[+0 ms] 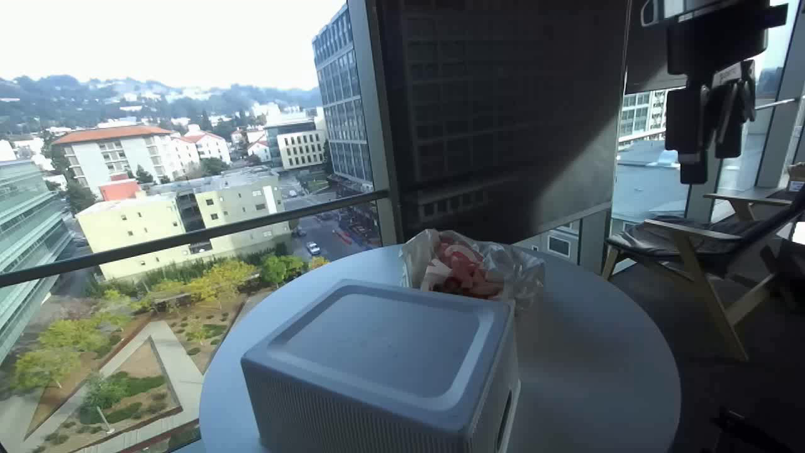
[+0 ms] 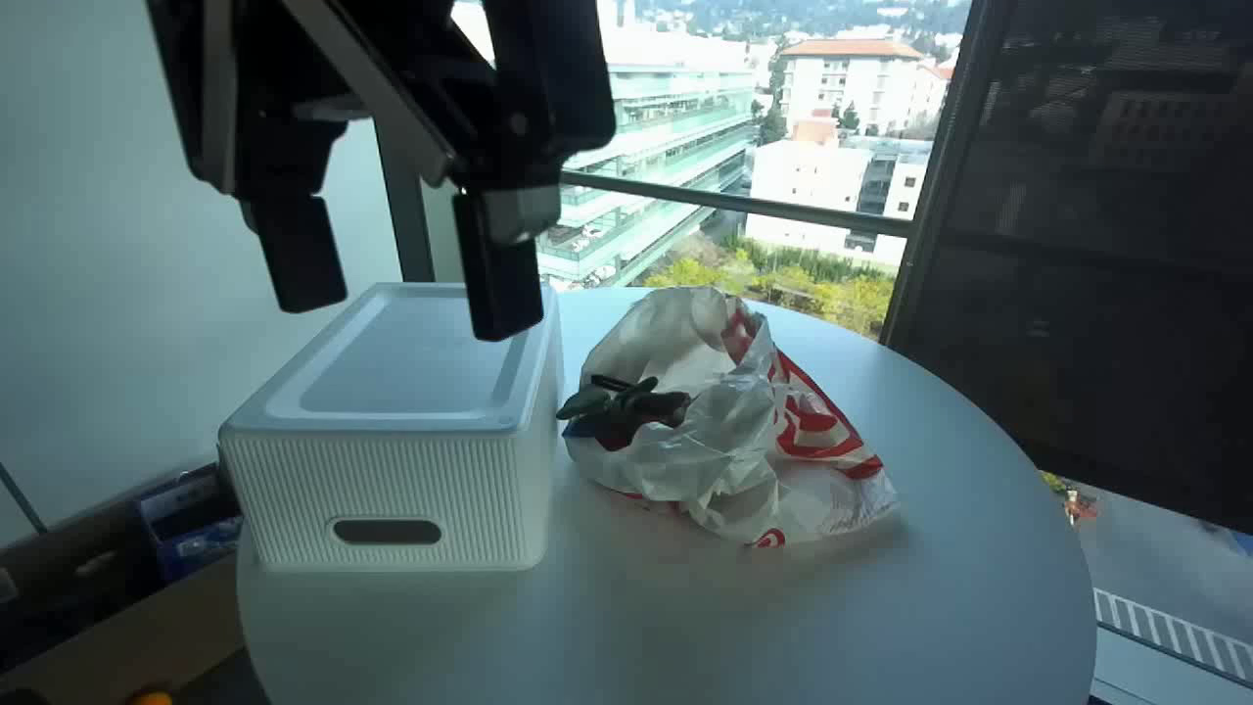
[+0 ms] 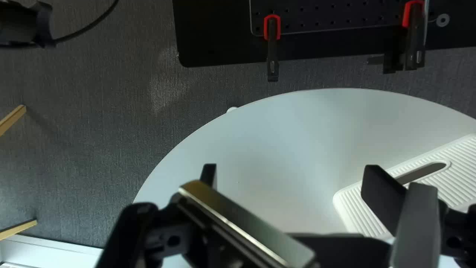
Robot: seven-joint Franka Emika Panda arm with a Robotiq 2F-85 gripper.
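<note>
My gripper [image 2: 408,288] is open and empty, high over the round table; in the wrist view its black fingers [image 3: 384,196] stand wide apart with bare tabletop between them. A white ribbed box [image 2: 388,482] with a flat, recessed lid [image 1: 377,340] sits on the table, an oval slot in its side. Beside it, touching or nearly so, lies a crumpled clear plastic bag [image 2: 728,458] with red print. Dark green and black items [image 2: 628,409] show at the bag's mouth; in exterior view 1 reddish contents or print [image 1: 464,268] show through it. What else the bag holds is hidden.
The white round table [image 2: 940,587] is clear around the bag and in front of the box. Windows and a dark blind [image 1: 498,113] stand behind. A wooden chair [image 1: 702,249] is off to the side, and clamps [image 3: 272,49] fix a black base near the table's edge.
</note>
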